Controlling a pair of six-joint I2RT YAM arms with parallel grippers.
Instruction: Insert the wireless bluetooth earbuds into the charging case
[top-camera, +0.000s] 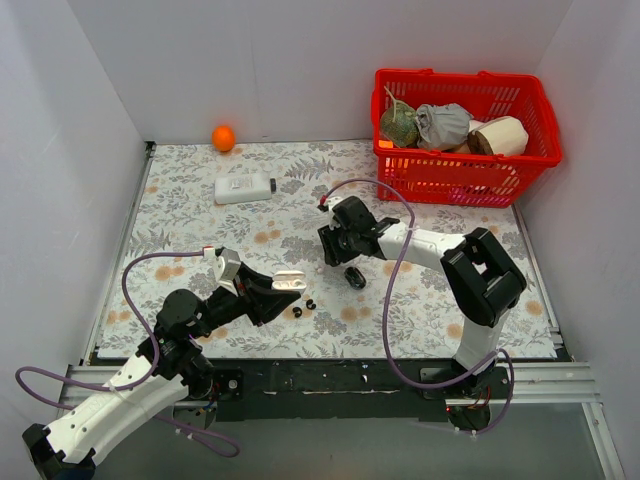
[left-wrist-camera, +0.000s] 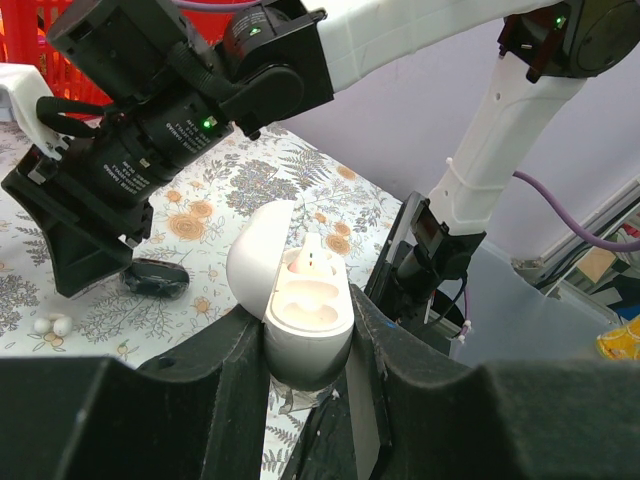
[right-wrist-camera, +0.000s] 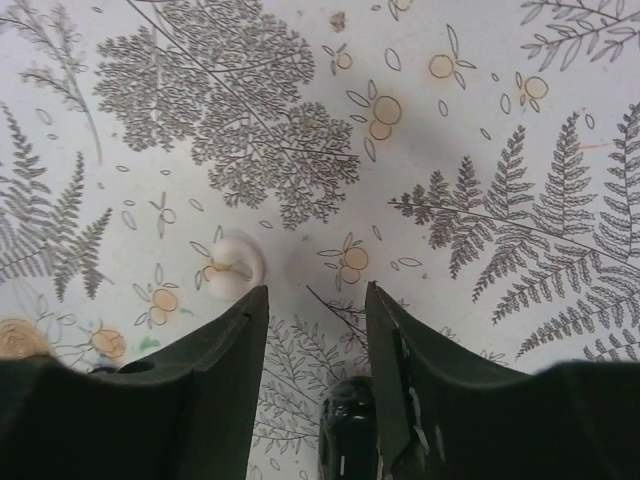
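Note:
My left gripper is shut on the white charging case, whose lid stands open, showing its slots in the left wrist view. My right gripper hangs open over the table, just behind a glossy black oblong object. A small pale curved piece lies near it, its two ends showing in the left wrist view; in the right wrist view it lies left of the fingers. Two small dark pieces sit just in front of the case in the top view.
A red basket with assorted items stands at the back right. An orange and a white bottle are at the back left. Walls enclose the table.

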